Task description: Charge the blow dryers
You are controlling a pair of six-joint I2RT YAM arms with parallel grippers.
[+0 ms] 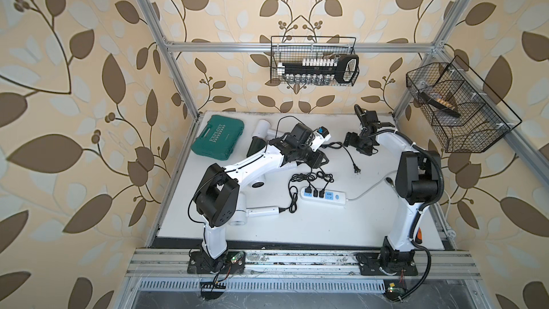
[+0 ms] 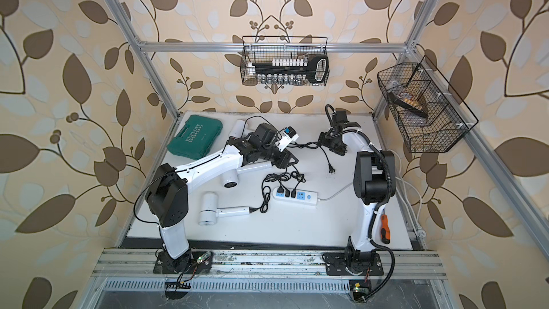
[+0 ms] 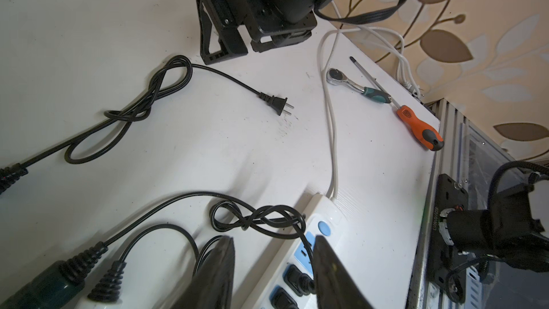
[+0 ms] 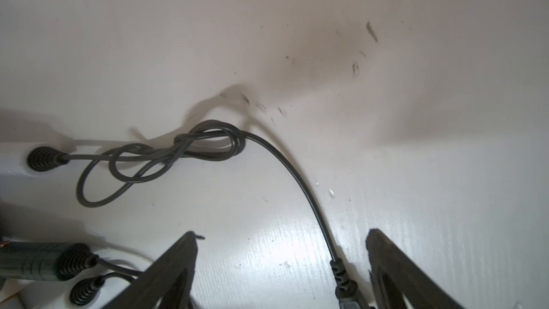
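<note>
In the left wrist view, the white power strip point(image 3: 327, 207) has two black plugs point(image 3: 297, 279) seated in its blue-faced sockets. A third black plug point(image 3: 277, 103) lies loose on the table, prongs bare, its knotted cord point(image 3: 151, 91) leading to the back dryer. The white front dryer point(image 2: 233, 211) lies on its side; another dryer point(image 2: 230, 180) sits partly under the left arm. My left gripper hovers behind the strip, open, nothing held. My right gripper is open above the table, with the loose plug's cord near its right finger point(image 4: 394, 271).
A green case point(image 1: 218, 136) occupies the back left corner. Ratchet point(image 3: 357, 87) and orange screwdriver point(image 3: 420, 128) lie at the right edge. The strip's white cord point(image 3: 330, 120) runs rightward. Wire baskets point(image 1: 313, 63) hang above. Bare table lies right of the strip.
</note>
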